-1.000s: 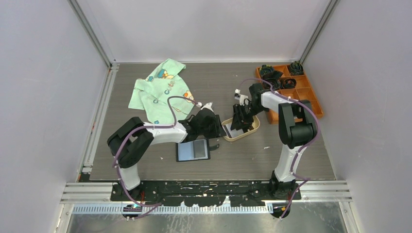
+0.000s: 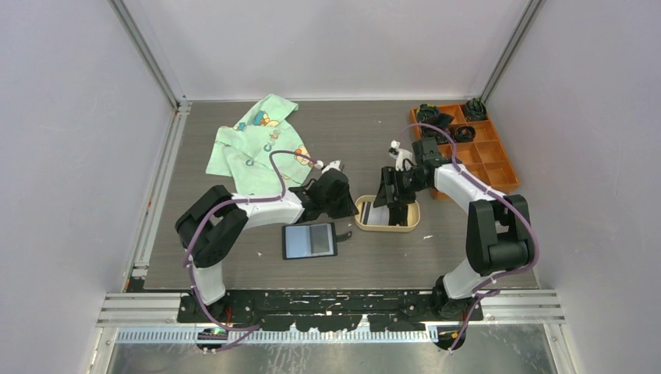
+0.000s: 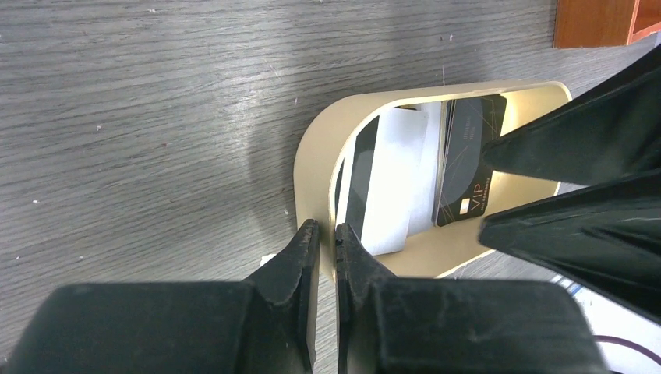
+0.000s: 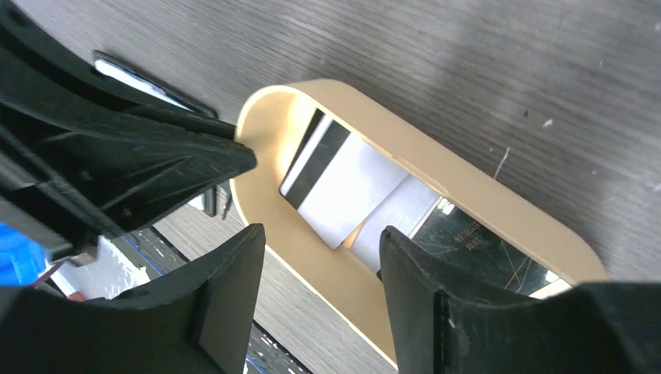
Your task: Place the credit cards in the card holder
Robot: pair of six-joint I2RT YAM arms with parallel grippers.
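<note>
The beige oval card holder sits on the table, with white, striped and black cards inside, including a black VIP card and white cards. My left gripper is shut on the holder's rim at its left end. My right gripper is over the holder, its fingers parted with no card visibly held between them; in the left wrist view they reach in from the right.
A tablet-like board lies front left of the holder. A green cloth lies at the back left, and an orange compartment box with dark coils stands at the back right. The front right table is clear.
The right arm has shifted right and toward the front. The holder, tilted a second ago, now lies squarer to the table's edge; my left gripper has moved slightly toward the back.
</note>
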